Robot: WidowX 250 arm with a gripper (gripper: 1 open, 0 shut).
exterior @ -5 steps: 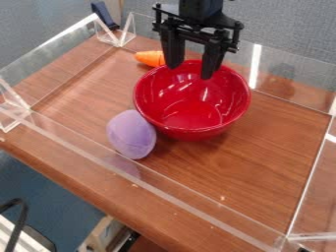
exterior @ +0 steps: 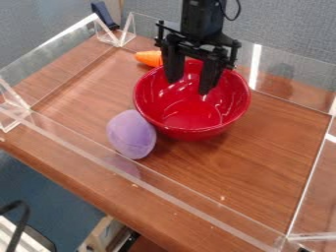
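Observation:
A black gripper (exterior: 192, 77) hangs over a red bowl (exterior: 184, 113), its two fingers spread apart and pointing down into the bowl's back part, with nothing visible between them. A purple oval object (exterior: 130, 133) lies at the bowl's front left. An orange carrot-like object (exterior: 147, 57) lies behind the bowl to the left, partly hidden.
Clear plastic walls (exterior: 184, 193) edge the wooden tabletop (exterior: 262, 167). The table is bare at left and at right of the bowl. A small dark blue object (exterior: 102, 15) stands at the back left corner.
The gripper has come lower, toward and into the top of the red bowl. The bowl, purple object and orange object look unmoved.

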